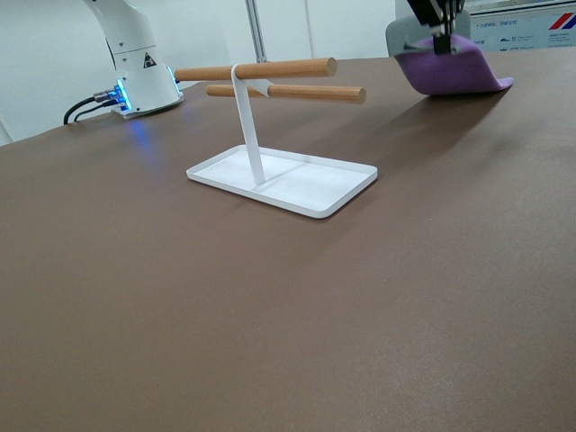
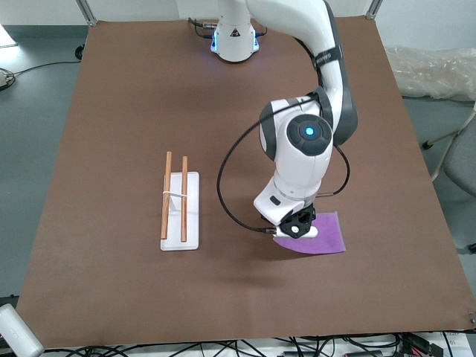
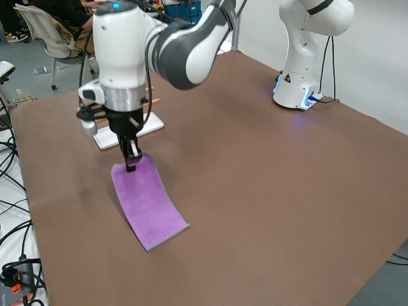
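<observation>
A purple cloth [image 2: 323, 242] hangs from my gripper [image 3: 131, 164], which is shut on its near edge; in the top view the cloth [image 1: 454, 74] is raised and bent, its lower part at the table [image 1: 270, 315]. The gripper's tip is dark and partly hidden by my arm in the left view. A white rack with two wooden bars [image 2: 184, 201] stands on a flat white base [image 1: 319, 189], to the left of the gripper in the left view and behind it in the right view.
The white robot base [image 2: 232, 41] is at the back of the brown table. Cables and equipment run along the near edge in the left view. The table is clear around the rack and cloth.
</observation>
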